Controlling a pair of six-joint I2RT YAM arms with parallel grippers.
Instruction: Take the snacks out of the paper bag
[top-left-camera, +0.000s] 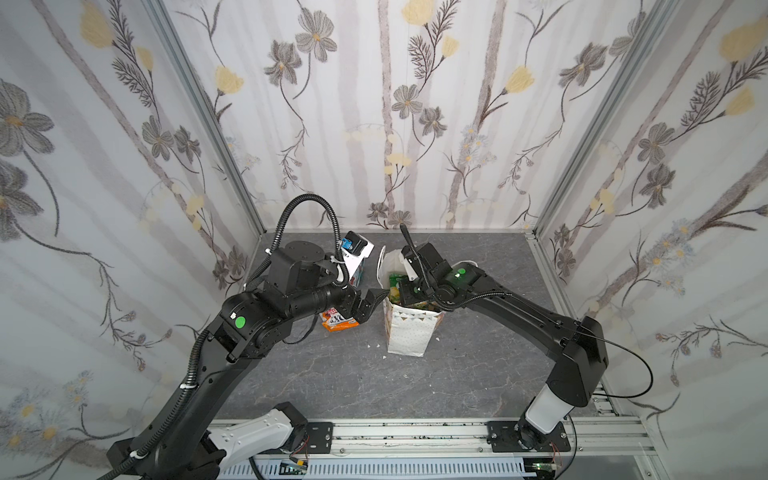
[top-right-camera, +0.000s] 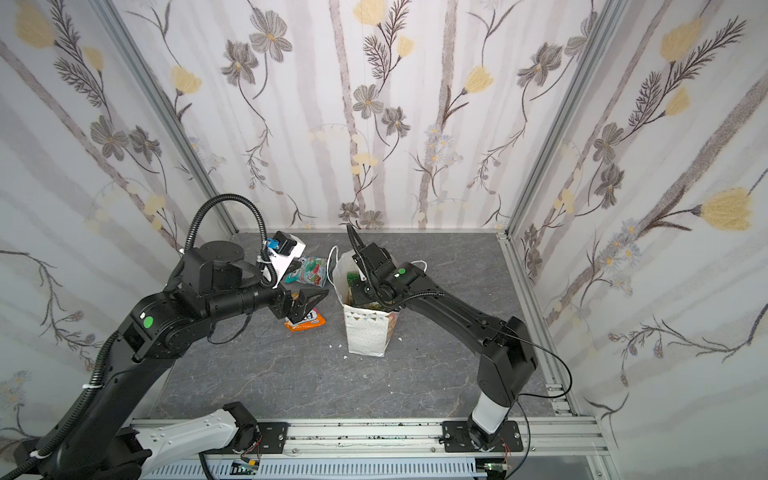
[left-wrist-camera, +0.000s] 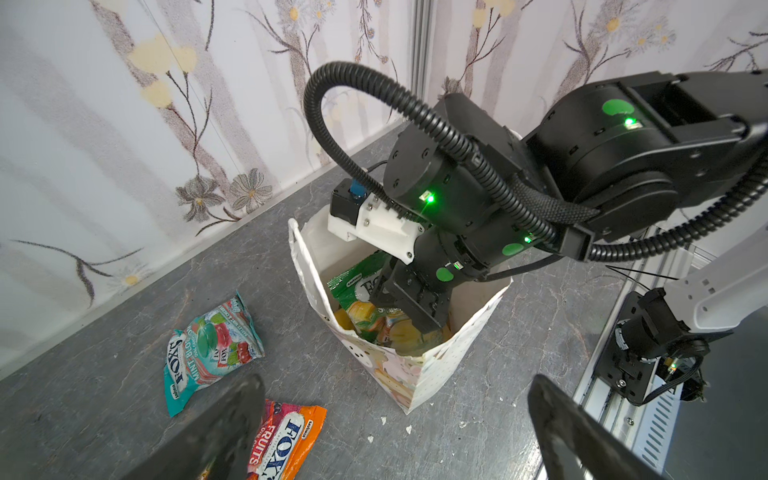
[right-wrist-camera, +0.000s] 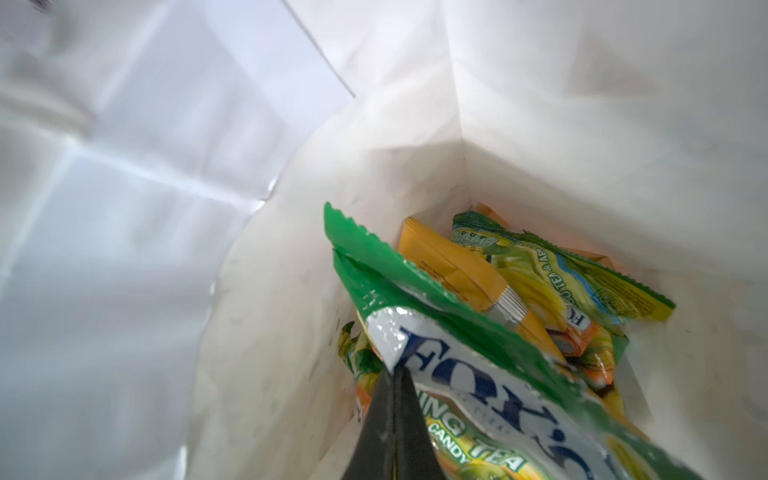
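The white paper bag (top-left-camera: 412, 336) stands mid-table. My right gripper reaches down inside it, shut, its tips at a green tea-candy pack (right-wrist-camera: 480, 384); whether the pack's edge is caught between them I cannot tell. More snacks, including an orange-yellow pack (right-wrist-camera: 448, 260), lie behind it in the bag. Outside, left of the bag, lie a teal mint pack (left-wrist-camera: 212, 352) and an orange fruits pack (left-wrist-camera: 284, 440). My left gripper (top-left-camera: 372, 302) hangs open above these, beside the bag, its blurred fingers wide apart.
Grey table (top-right-camera: 432, 368) is clear at the front and back right, with small white bits near the bag. Patterned walls close in the back and sides; a rail runs along the front edge.
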